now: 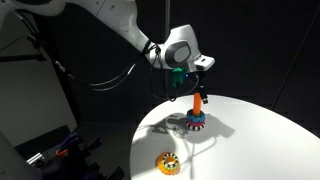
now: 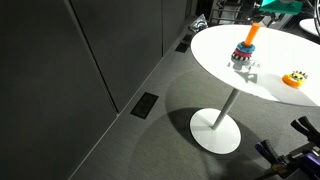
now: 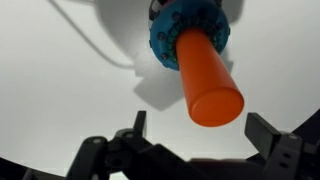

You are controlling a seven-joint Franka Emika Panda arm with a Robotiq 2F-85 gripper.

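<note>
An orange post (image 3: 208, 85) rises from a blue ring (image 1: 196, 115) on the round white table, with darker and red layers beneath the ring. In the wrist view the post's top reaches toward the gap between my fingers. My gripper is open, and the post is off to the right side of the gap, nearer the right fingertip (image 3: 262, 130). Exterior view 1 shows the gripper above and around the post's upper end. A yellow-orange ring (image 1: 167, 163) with a knobbly edge lies flat nearer the table's front; another look at it comes from exterior view 2.
Something small and clear (image 1: 181, 130) lies just left of the stacked rings. The white table (image 1: 250, 150) is bare on its right side. A dark curtain hangs behind.
</note>
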